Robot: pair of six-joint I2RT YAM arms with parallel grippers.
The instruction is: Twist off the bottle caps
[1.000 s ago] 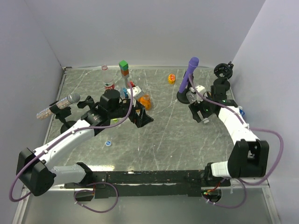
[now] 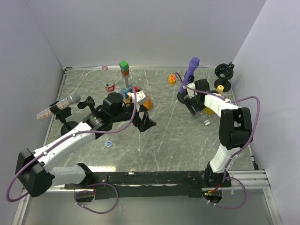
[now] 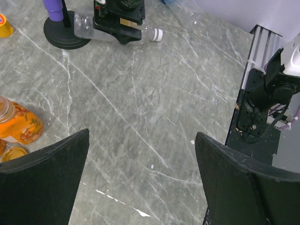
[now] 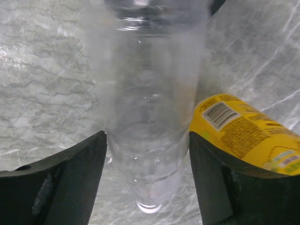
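Note:
A clear plastic bottle [image 4: 145, 117] lies in the right wrist view between the fingers of my right gripper; whether they touch it is unclear. A white ring shows at its lower end. A yellow bottle [image 4: 239, 133] lies beside it. In the top view my right gripper [image 2: 194, 101] is low beside the purple microphone on its stand [image 2: 189, 71]. My left gripper [image 2: 144, 120] hovers open over the middle with nothing between its fingers. Near it in the left wrist view lies an orange jar [image 3: 21, 124]. A small blue cap [image 2: 108, 144] lies on the table.
A labelled bottle [image 2: 107, 79] stands at the back left among several items. A silver microphone [image 2: 58, 106] on a stand is at the left, a black stand [image 2: 224, 75] at the back right. The front middle of the table [image 2: 166, 145] is clear.
My right arm has swung in from the right, and its gripper has shifted up and left over the clear bottle. The left arm has stayed nearly still.

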